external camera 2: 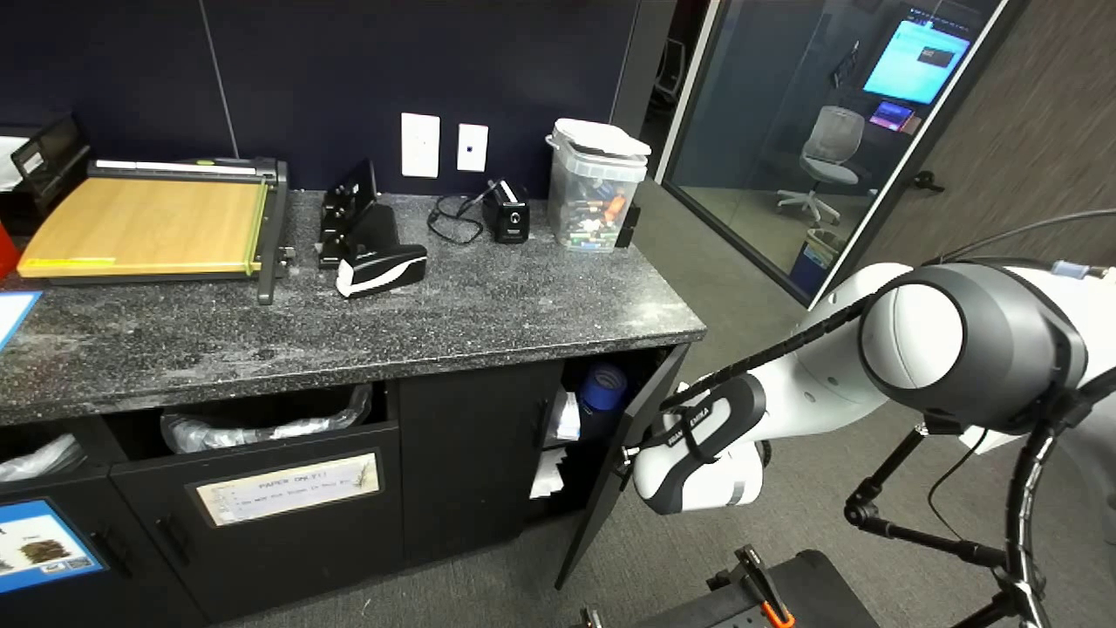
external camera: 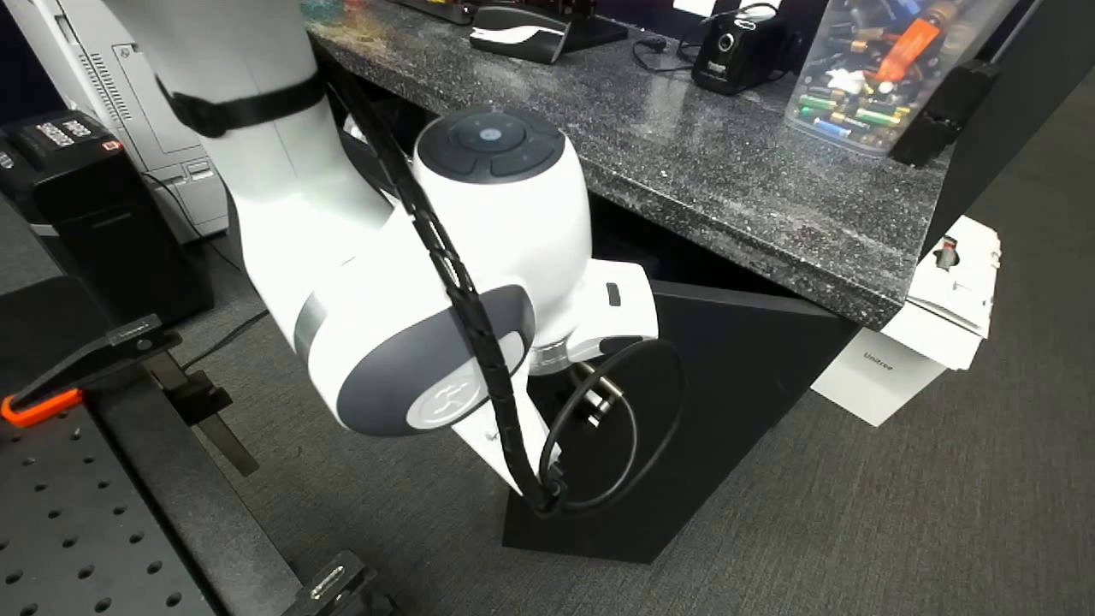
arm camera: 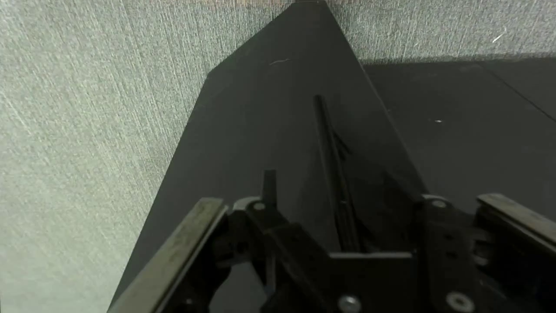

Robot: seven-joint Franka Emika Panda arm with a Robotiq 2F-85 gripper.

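A black cabinet door (external camera: 708, 370) stands swung out from under the counter, and its dark face fills the middle of the wrist view. A long black bar handle (arm camera: 329, 156) runs along that face. My gripper is open, one finger on each side of the handle's line, and nothing is visibly clamped. Whether either finger touches the handle cannot be told. In the second exterior view the door's edge (external camera 2: 602, 513) is beside my arm's end, and the gripper is mostly hidden there.
Above the door, the speckled counter (external camera 2: 502, 314) overhangs the dark open cabinet, where a blue-lidded container (external camera 2: 603, 387) shows. A white box (external camera: 883, 364) stands on the floor beyond the door. The perforated table (external camera: 77, 524) is near the arm. A cable loop (external camera: 677, 411) hangs by the gripper.
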